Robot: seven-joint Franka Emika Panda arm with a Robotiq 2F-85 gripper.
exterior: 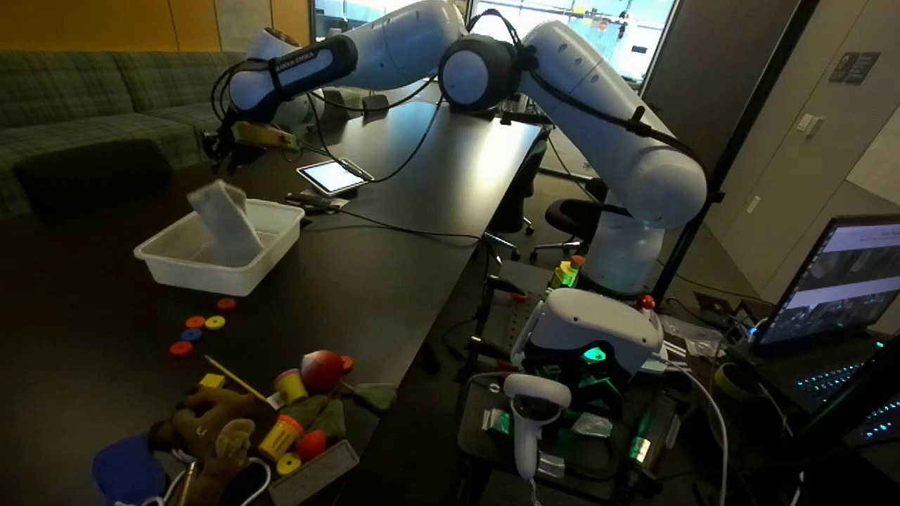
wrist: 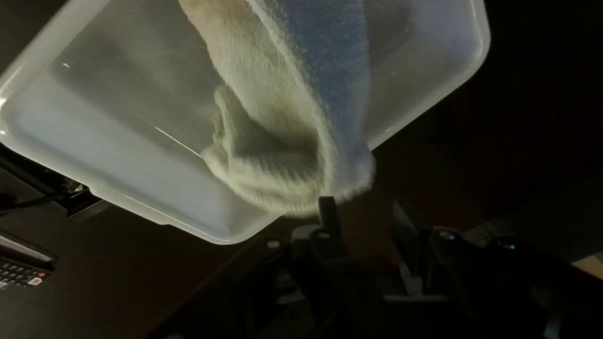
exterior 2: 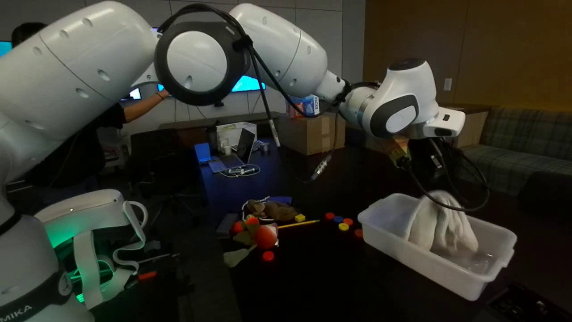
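A white fuzzy cloth [exterior: 226, 223] stands bunched up inside the white plastic bin [exterior: 198, 275], its folded top rising above the rim. In the wrist view the cloth [wrist: 277, 113] slants across the bin [wrist: 113, 152], and its near fold reaches past the rim, close to one of the fingertips [wrist: 329, 212]. My gripper is open, with a dark gap between its fingers and no cloth in that gap. From the first exterior view, the gripper [exterior: 223, 160] hangs just above the cloth's top.
Several coloured discs [exterior: 195, 322] lie beside the bin. A pile with a brown plush toy [exterior: 207, 422] and play food fills the table's near end. A tablet [exterior: 335, 176] lies behind the bin; a cable loop [exterior 2: 472, 206] hangs before the cloth.
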